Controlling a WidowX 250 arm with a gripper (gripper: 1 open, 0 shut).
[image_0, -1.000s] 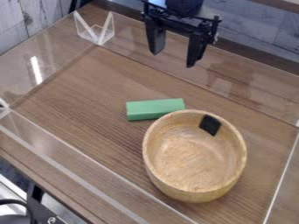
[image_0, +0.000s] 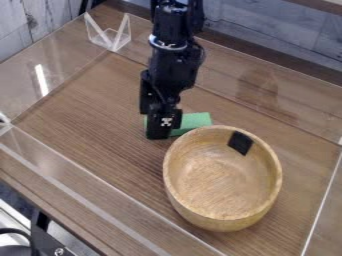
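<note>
The black gripper (image_0: 162, 112) hangs from the arm at the top centre, low over a green block (image_0: 194, 122) and partly in front of its left part. Its fingers are open, as far as the dark shapes show. Just in front and to the right is a large round tan bowl (image_0: 221, 205) with a small black piece (image_0: 241, 142) at its back right rim. Whether the fingertips touch the green block cannot be told.
The wooden table (image_0: 74, 150) is clear to the left and at the back right. A clear plastic piece (image_0: 107, 32) stands at the back left. Dark clutter lies beyond the table's front left edge.
The arm has come down and forward from the back of the table to the green block, the gripper turning about its vertical axis. The bowl looks unmoved.
</note>
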